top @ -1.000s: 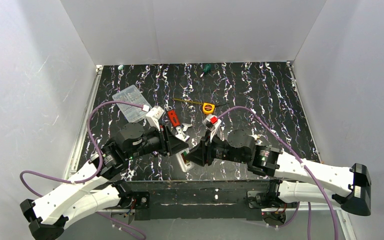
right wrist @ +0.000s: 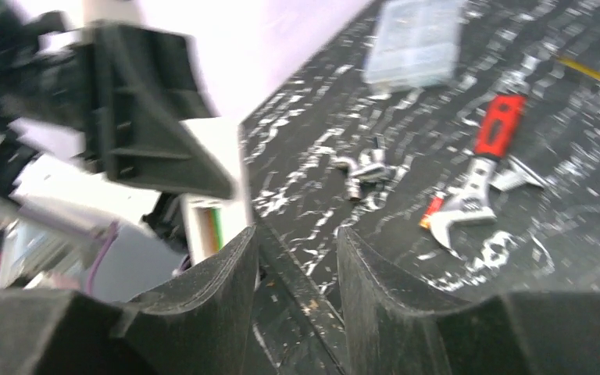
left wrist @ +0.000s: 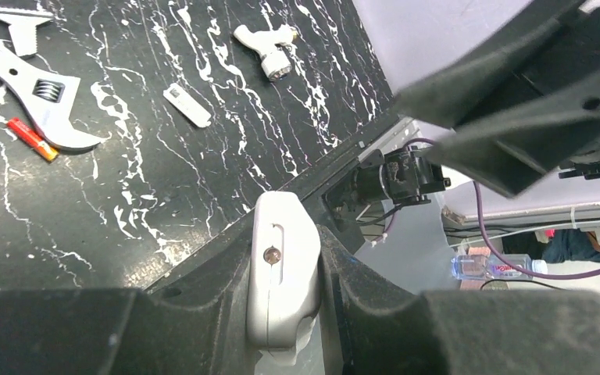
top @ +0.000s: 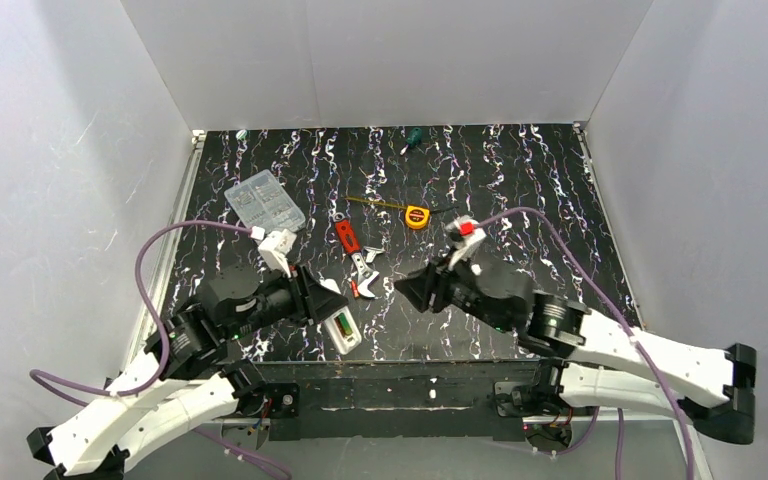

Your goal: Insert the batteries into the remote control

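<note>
My left gripper (top: 320,302) is shut on the white remote control (top: 346,338), holding it by its upper part above the table's front. A green battery (top: 342,324) shows in the remote's uncovered compartment; the right wrist view blurs that part. In the left wrist view the remote (left wrist: 283,266) points its narrow end up between the fingers. Apart from the remote, to its right, my right gripper (top: 420,288) is open, and its fingers (right wrist: 238,285) have nothing between them. An orange battery (left wrist: 31,139) lies loose on the table beside the wrench. A small white cover-like piece (left wrist: 187,105) lies nearby.
The adjustable wrench (top: 348,238) with red handle and a razor-like tool (left wrist: 22,30) lie behind the grippers. Farther back are a yellow tape measure (top: 417,217) and a clear plastic box (top: 265,203). The table's right side is largely clear.
The grippers, close together at the remote before, have drawn apart. The left has moved left with the remote; the right has moved right and up in the top view.
</note>
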